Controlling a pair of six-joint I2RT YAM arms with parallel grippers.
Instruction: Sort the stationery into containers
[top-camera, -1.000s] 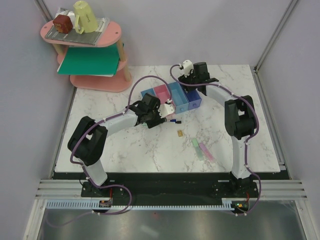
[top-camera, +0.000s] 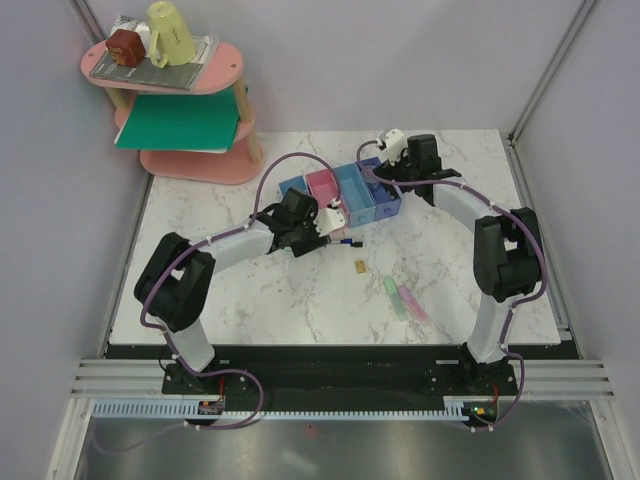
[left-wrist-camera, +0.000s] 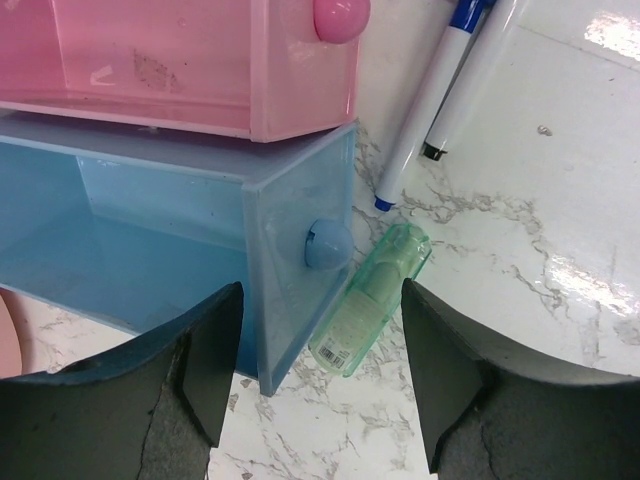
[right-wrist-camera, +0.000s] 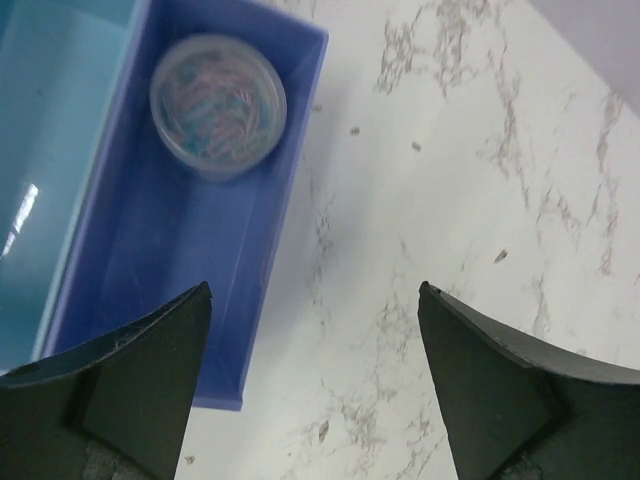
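My left gripper is open over the light-blue box and a translucent green stationery item beside it. A pink box stands behind, with pens to its right. My right gripper stands open above the right edge of the dark-blue box, which holds a clear round container of small clips. In the top view a yellow item, a green item and a pink item lie on the table.
A pink shelf with a green folder, mug and red block stands at back left. The table's right side and front left are clear.
My right arm has moved rightward and toward the table's front, away from the back of the dark-blue box. The left arm is almost unchanged.
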